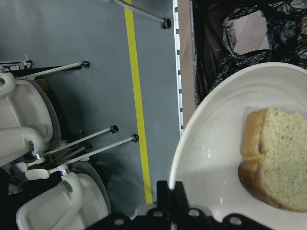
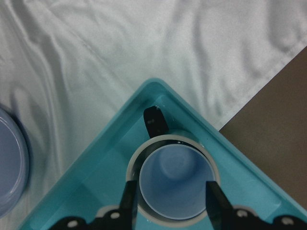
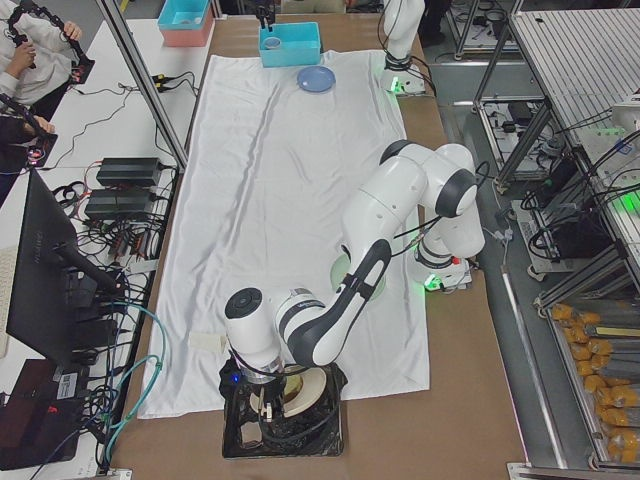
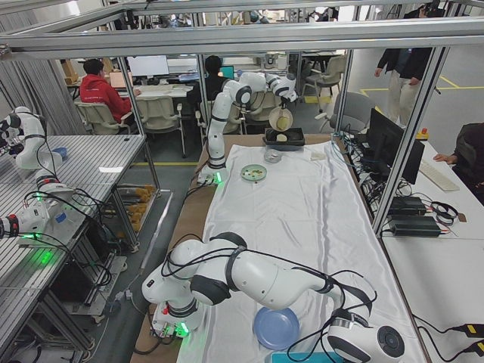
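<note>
My left gripper is shut on the rim of a white plate [image 1: 211,153] carrying a slice of bread [image 1: 273,158]. It hangs over a black bag-lined bin [image 4: 268,141] at the far end of the table, tilted in the camera right view. A pale scrap [image 1: 249,31] lies in the bin. My right gripper stands open above a teal tray [image 2: 100,167] holding a blue cup [image 2: 175,177] nested in a pale rimmed container, with a black piece beside it.
A blue plate [image 4: 277,327] lies beside the teal tray. A green plate with small items [image 4: 254,172] and a crinkled silvery item [image 4: 272,156] sit near the bin. The middle of the white cloth [image 3: 260,170] is clear.
</note>
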